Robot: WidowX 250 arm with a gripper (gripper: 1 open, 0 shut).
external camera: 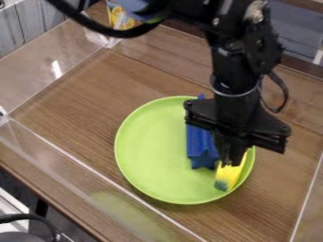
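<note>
The black robot gripper (225, 149) hangs over the right part of a green plate (154, 151). Its fingertips are low, just above a yellow block (229, 176) at the plate's right side, and look close together; nothing shows between them. A blue object (202, 149) lies on the plate just left of the gripper, partly hidden behind it. Whether the fingertips touch the yellow block is hard to tell.
The wooden table (89, 113) is bare to the left of the plate and to its right. A colourful object (124, 17) sits at the back left, partly cut off. Clear walls edge the table.
</note>
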